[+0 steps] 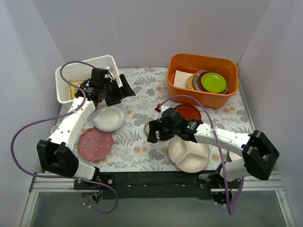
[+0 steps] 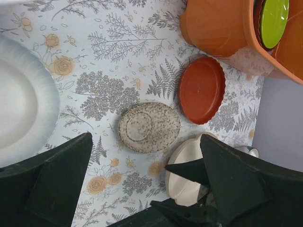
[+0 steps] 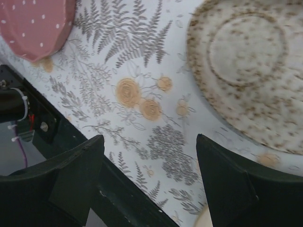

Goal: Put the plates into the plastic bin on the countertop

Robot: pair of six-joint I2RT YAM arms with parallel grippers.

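My left gripper hangs open and empty between the white bin and the round white plate. Open as well, my right gripper is over the speckled plate, hiding most of it from above; the plate lies flat and nothing is between the fingers. A red-brown plate lies in front of the orange bin, a divided cream plate at the front, and a pink dotted plate at the front left. A green plate stands with others in the orange bin.
The left arm covers part of the white bin, where a yellow patterned item shows. Walls close off both sides and the back. Bare floral countertop lies between the bins.
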